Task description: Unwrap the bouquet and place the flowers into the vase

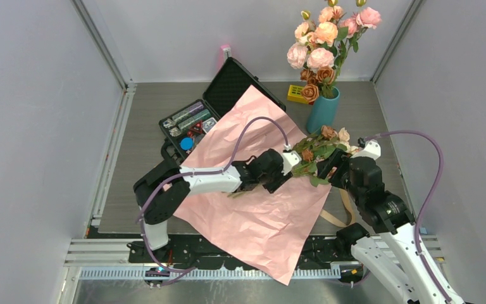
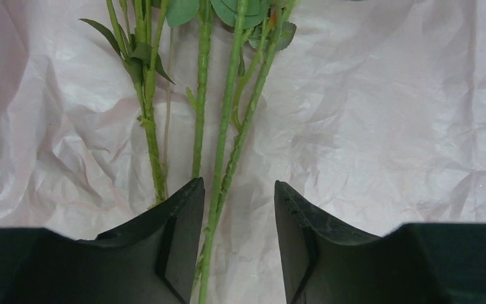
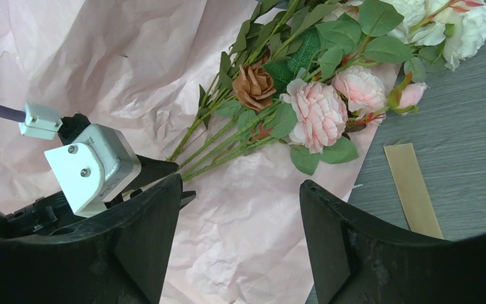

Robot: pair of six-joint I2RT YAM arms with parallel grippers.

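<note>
Loose flowers (image 3: 313, 114), pink, white and brown with green stems, lie on pink wrapping paper (image 1: 259, 234). The teal vase (image 1: 322, 113) at the back right holds a tall bouquet of roses. My left gripper is low over the paper, open, with green stems (image 2: 220, 158) running beside its left finger and between its fingers' bases. My right gripper hangs open over the right side of the bunch, nothing in it; in its view the left gripper appears at lower left.
An open black case (image 1: 231, 82) with small items stands at the back left, a yellow block (image 1: 296, 92) behind the vase. A tan ribbon (image 3: 413, 190) lies on the grey table at the right. Walls enclose the sides and back.
</note>
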